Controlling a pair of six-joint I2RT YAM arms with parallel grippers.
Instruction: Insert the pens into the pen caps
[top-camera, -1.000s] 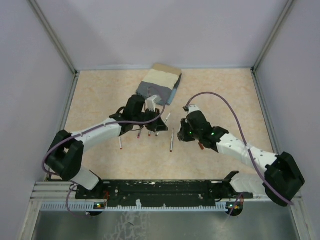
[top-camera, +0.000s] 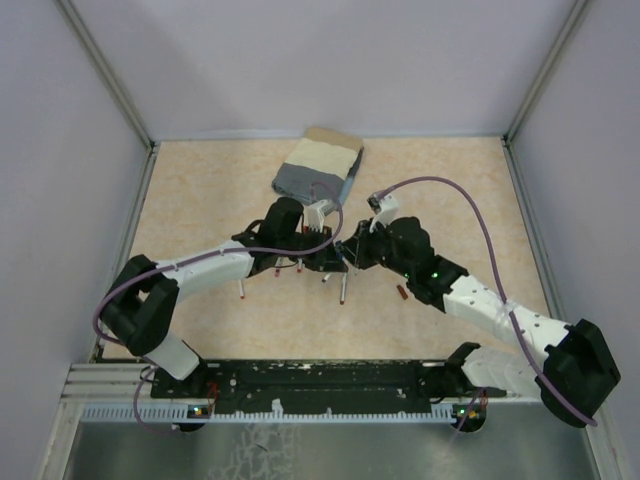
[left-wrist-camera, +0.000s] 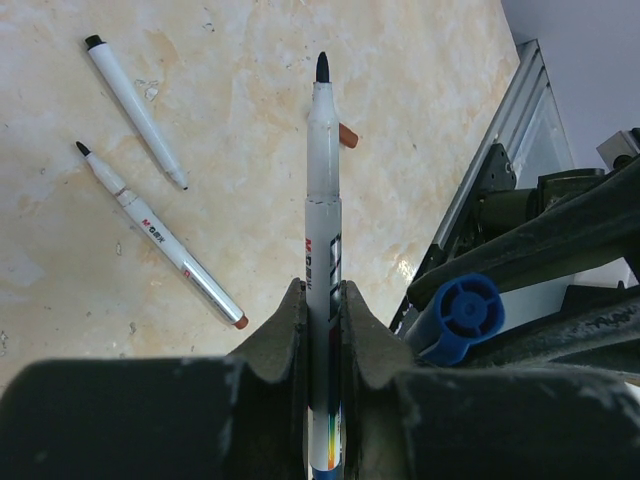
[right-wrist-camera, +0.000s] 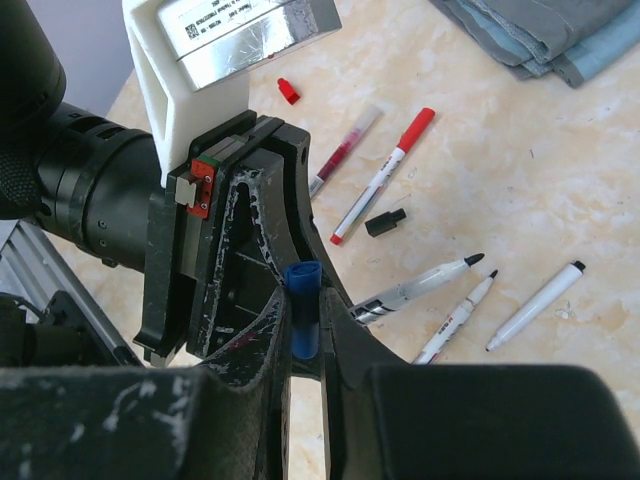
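Observation:
A white pen (left-wrist-camera: 323, 215) with a bare dark tip stands between the fingers of my left gripper, tip pointing away in the left wrist view. In the right wrist view the same pen (right-wrist-camera: 420, 288) juts out from the left gripper's side. A blue cap (right-wrist-camera: 303, 308) is pinched in my right gripper. From the left wrist view, the cap (left-wrist-camera: 465, 312) shows its end face, to the right of the pen and apart from it. Both grippers meet closely near the middle in the top view, where the pen and cap are hard to make out.
Beneath lie two more white pens, one black-tipped (left-wrist-camera: 165, 240) and one black-ended (left-wrist-camera: 138, 112). A brown cap (left-wrist-camera: 347, 135), a red cap (right-wrist-camera: 289, 91), a black cap (right-wrist-camera: 386, 222), a red pen (right-wrist-camera: 385, 175) and a pink pen (right-wrist-camera: 345, 150) are scattered nearby. Folded cloth (top-camera: 315, 165) lies behind.
Over the last second the left arm has moved right and slightly toward the front, and the right gripper has shifted left. The gap between the grippers has closed.

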